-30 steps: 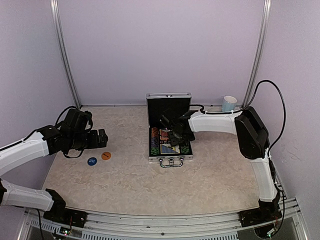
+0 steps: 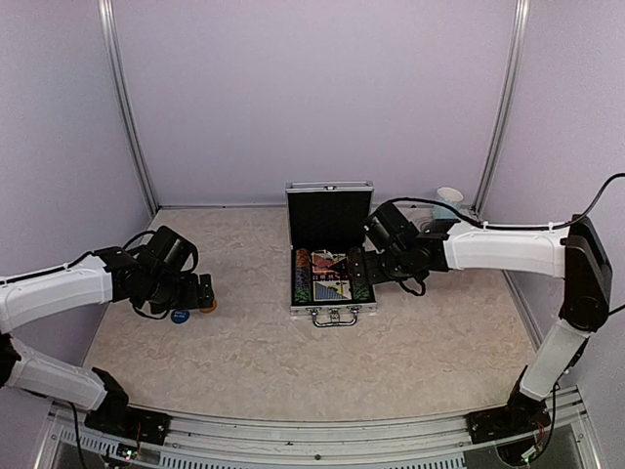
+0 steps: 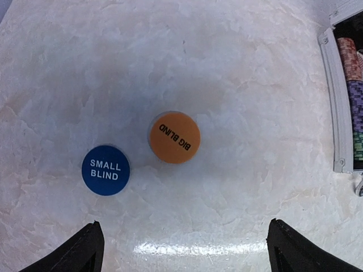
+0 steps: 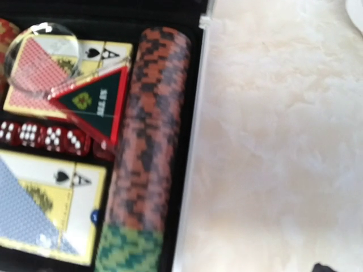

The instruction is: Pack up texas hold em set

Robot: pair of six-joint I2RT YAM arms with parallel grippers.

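Note:
An open aluminium case (image 2: 332, 312) with black lid holds chip rows (image 4: 146, 124), two card decks (image 4: 45, 209), red dice (image 4: 54, 139), a triangular "All In" marker (image 4: 96, 102) and a clear disc. On the table at left lie the blue Small Blind button (image 3: 105, 170) and orange Big Blind button (image 3: 174, 137). My open left gripper (image 2: 195, 291) hangs above them, nothing between its fingers. My right gripper (image 2: 366, 269) is open over the case's right side; the right wrist view is somewhat blurred.
A white cup (image 2: 448, 198) stands at the back right, partly behind the right arm. The front and middle-left of the table (image 2: 244, 362) are clear. Walls enclose both sides and the back.
My right arm has drawn back to the right from over the middle of the case. My left gripper has moved slightly down in the top view, nearer the two buttons.

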